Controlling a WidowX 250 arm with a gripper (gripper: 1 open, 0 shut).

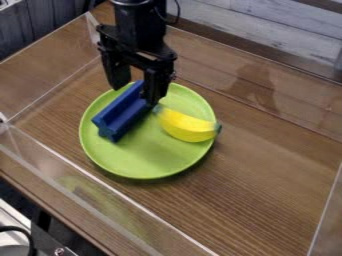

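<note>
The black gripper (136, 82) hangs open over the back part of a green plate (140, 160), its fingers above and near the upper end of a long blue block (120, 117). The block lies diagonally on the plate's left side. A yellow banana (185, 125) lies on the plate's right side.
The wooden table (247, 190) is clear to the right and front of the plate. A pale plank wall (267, 30) runs along the back, and clear panels border the table at left. Dark cables show at the lower left.
</note>
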